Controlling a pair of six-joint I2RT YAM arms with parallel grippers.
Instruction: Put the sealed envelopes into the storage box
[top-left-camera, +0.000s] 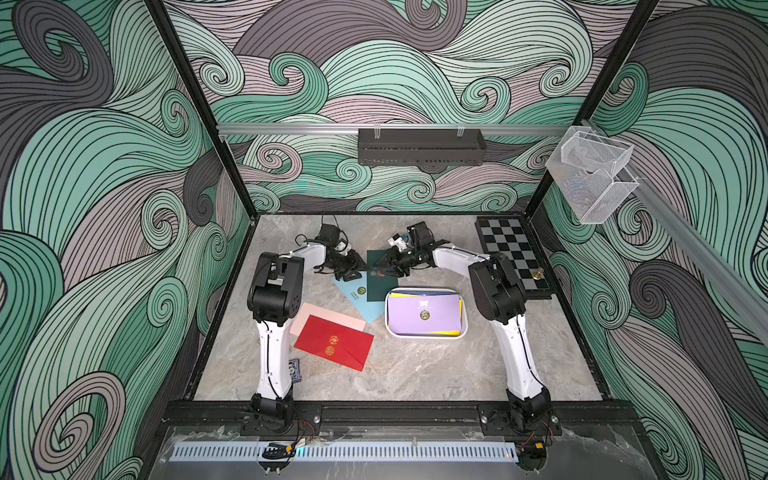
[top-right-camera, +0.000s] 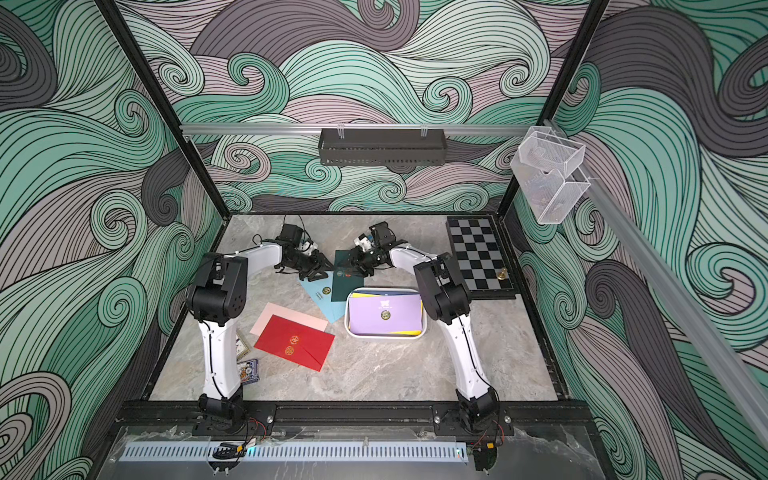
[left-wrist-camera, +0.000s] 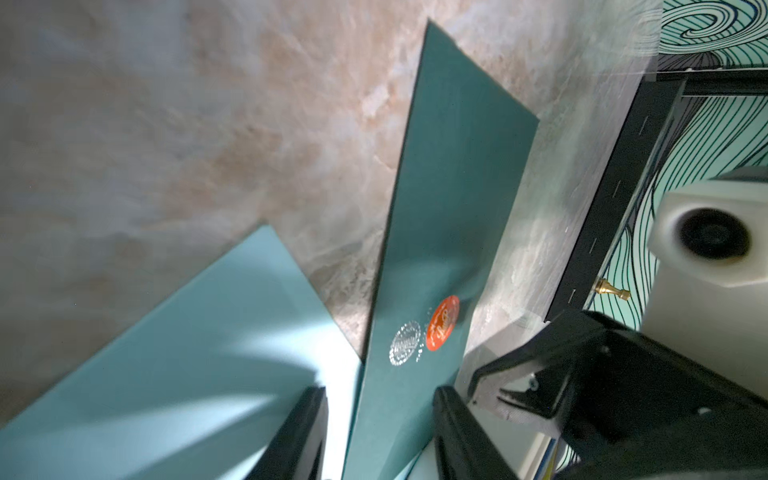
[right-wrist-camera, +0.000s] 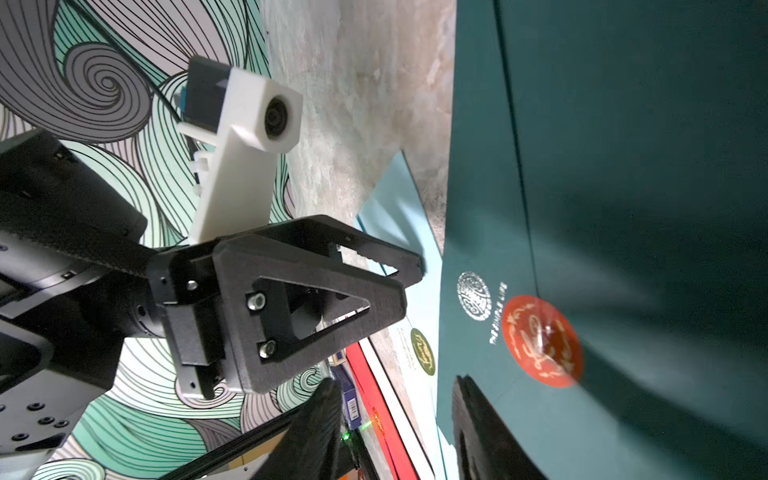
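Observation:
The dark green envelope (top-left-camera: 382, 289), with its orange and silver seals, lies partly over a light blue envelope (top-left-camera: 369, 308). My left gripper hangs over the seam between these two, its fingers apart and empty. From the other side my right gripper reaches over the dark green envelope, open with nothing held. A red envelope (top-left-camera: 344, 352) rests across a pink envelope (top-left-camera: 308, 316) at the front left. The white storage box (top-left-camera: 425, 337) holds a lavender envelope (top-left-camera: 440, 314) on top, with yellow and dark blue edges showing underneath.
A chessboard (top-left-camera: 512, 248) with a gold piece (top-left-camera: 537, 273) lies at the right. Small card boxes (top-right-camera: 248, 371) lie near the left arm's base. Bare table shows in front of the storage box.

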